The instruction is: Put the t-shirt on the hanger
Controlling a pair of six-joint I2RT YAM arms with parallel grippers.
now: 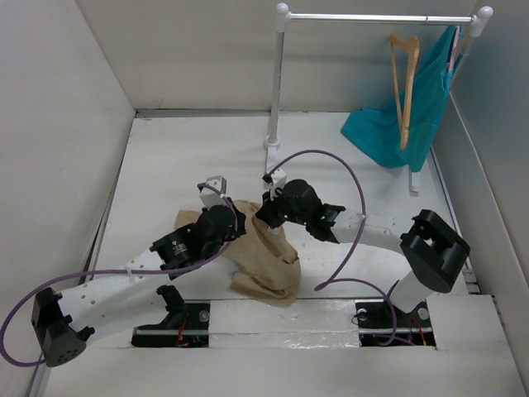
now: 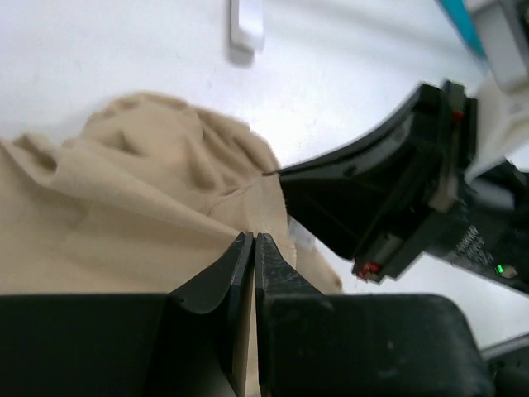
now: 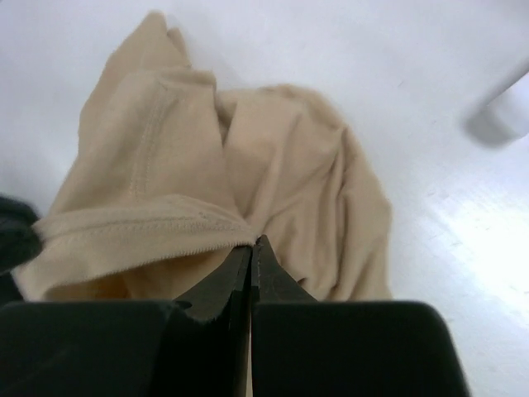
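The tan t-shirt (image 1: 264, 265) lies crumpled on the white floor between my arms. My left gripper is shut over it, its fingertips at a fold; any cloth between them is hard to make out. My right gripper is shut at a raised edge of the same shirt, the fold (image 3: 165, 223) meeting its fingertips. A wooden hanger (image 1: 405, 99) hangs on the rail (image 1: 380, 19) at the back right.
A teal cloth (image 1: 421, 116) hangs beside the hanger and spreads onto the floor at back right. The rail's left post (image 1: 274, 99) stands behind the shirt. Floor is clear at back left.
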